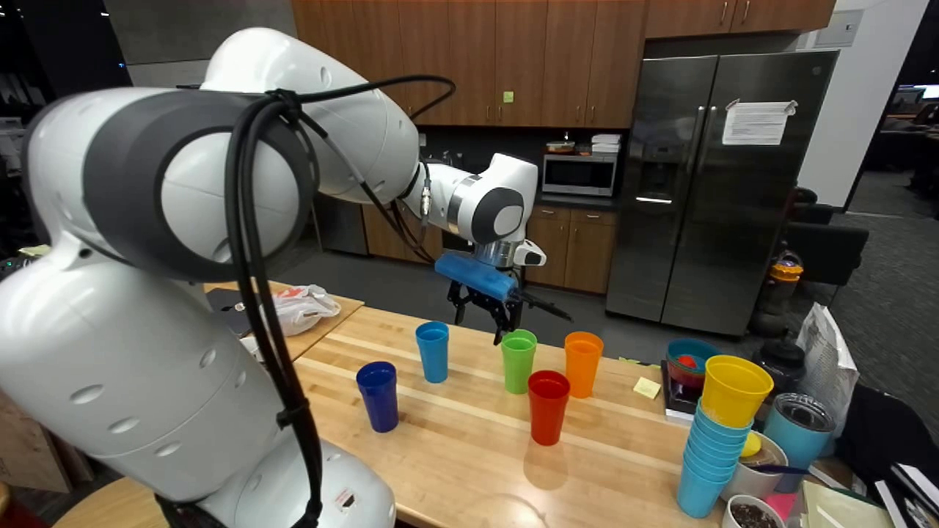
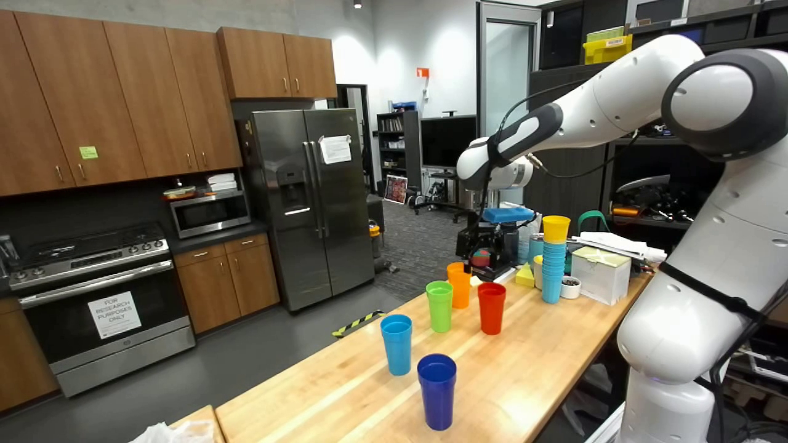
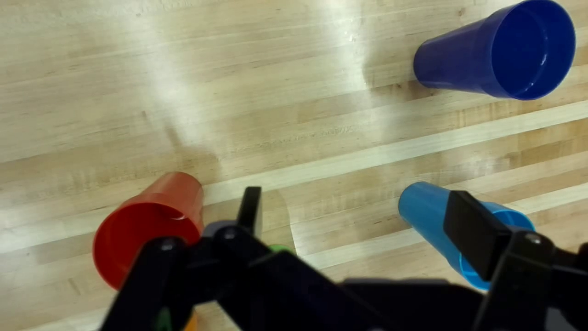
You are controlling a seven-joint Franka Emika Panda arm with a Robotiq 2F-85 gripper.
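My gripper is open above the table, its two fingers wide apart with bare wood and a bit of the green cup showing between them. In exterior view 1 the gripper (image 1: pixel 480 324) hangs near the table's far edge, behind the cups. A light blue cup (image 1: pixel 432 352) and a dark blue cup (image 1: pixel 378 397) stand on the left. Further right are a green cup (image 1: pixel 519 362), an orange cup (image 1: pixel 582 362) and a red cup (image 1: pixel 547 408). All stand upright, mouths up. From the wrist, the right finger partly covers the light blue cup (image 3: pixel 427 207); the green cup (image 3: pixel 282 248) is mostly hidden.
A stack of light blue cups (image 1: pixel 709 465) topped by a yellow cup (image 1: pixel 736 390) stands at the table's right end, among bowls and clutter. A yellow sticky note (image 1: pixel 647 387) lies near the orange cup. Bare wood (image 1: pixel 458 466) fills the near middle of the table.
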